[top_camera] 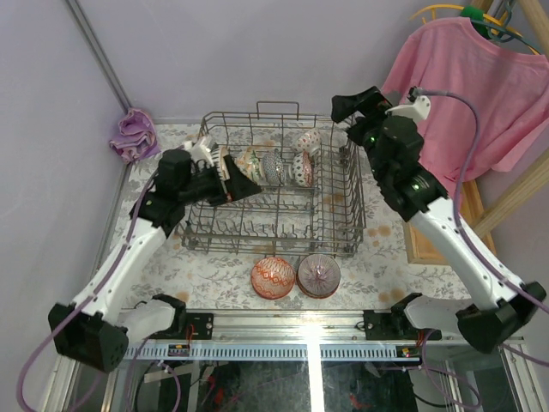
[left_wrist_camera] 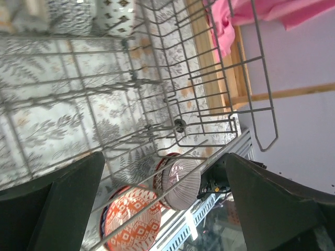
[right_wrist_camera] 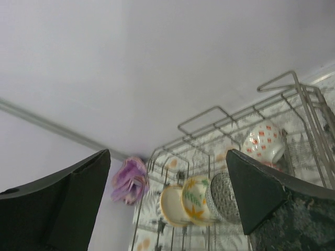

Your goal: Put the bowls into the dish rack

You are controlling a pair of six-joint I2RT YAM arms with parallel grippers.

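Several bowls stand tilted in a row in the wire dish rack [top_camera: 364, 206], among them a white bowl with a diamond pattern [top_camera: 303, 169], a grey patterned bowl [top_camera: 273, 167] and a floral bowl [top_camera: 250, 166]. Behind that row sits a red-dotted white bowl [top_camera: 310, 142], also seen in the right wrist view. On the counter before the rack lie an orange bowl [top_camera: 273, 277] and a grey-brown bowl [top_camera: 318, 275], side by side. My left gripper [top_camera: 249, 190] hangs over the rack's left half, open and empty. Above the rack's back right corner my right gripper [top_camera: 337, 107] is open, holding nothing.
A pink shirt [top_camera: 467, 94] hangs at the right over a wooden tray [top_camera: 419, 249]. A purple cloth [top_camera: 135, 136] lies at the back left. The rack's front rows are free of bowls.
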